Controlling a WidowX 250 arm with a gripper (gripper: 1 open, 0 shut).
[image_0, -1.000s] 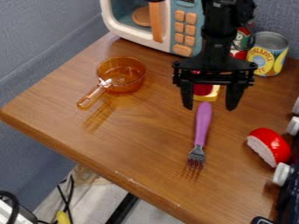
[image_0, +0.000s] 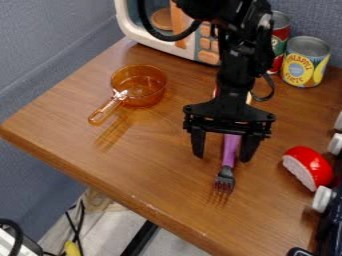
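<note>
My black gripper (image_0: 222, 146) is low over the middle-right of the wooden table, its two fingers open on either side of the purple handle of a fork (image_0: 227, 160). The fork lies lengthwise, its metal tines toward the front edge. Whether the fingers touch the tabletop I cannot tell. Behind the gripper a yellow object is partly hidden.
An orange translucent pan (image_0: 138, 83) sits at the left. A toy microwave (image_0: 201, 45) and cans (image_0: 306, 60) stand at the back. A red-and-white object (image_0: 305, 166) and dark bottles line the right edge. The front left of the table (image_0: 107, 170) is clear.
The gripper has come down and forward from over the back of the table to around the fork's handle. The fork lies where it was.
</note>
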